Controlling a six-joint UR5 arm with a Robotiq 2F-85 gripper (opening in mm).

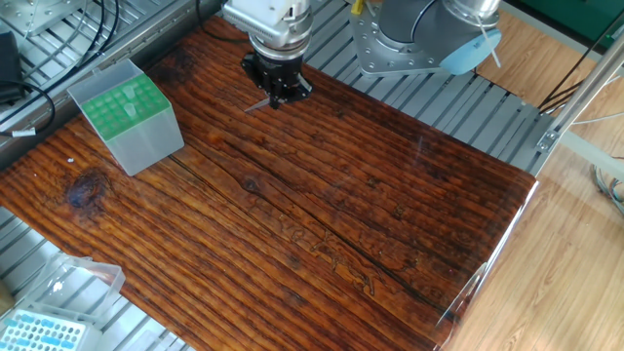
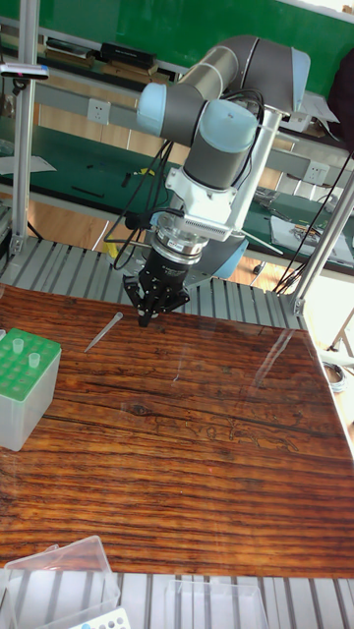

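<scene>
A thin, pale pipette tip [image 2: 102, 331] lies on the brown wooden board, apart from the rack. In exterior view 2 only part of this tip [image 1: 255, 105] shows, beside the dark fingers. My black gripper [image 1: 274, 101] points down over the back of the board, to the right of the tip in exterior view 3, where the gripper [image 2: 145, 318] stands clear of it. Its fingertips look dark and bunched, and whether they are apart is too small to tell. A frosted tip rack [image 1: 146, 141] with a green top [image 1: 122, 109] stands at the left, a couple of tips upright in it.
A clear plastic lid [image 1: 83, 283] and a white-and-blue tip box [image 1: 44, 331] sit off the board's front left edge. The middle and right of the wooden board [image 1: 370, 214] are bare. Metal slats [image 1: 458, 102] border it behind.
</scene>
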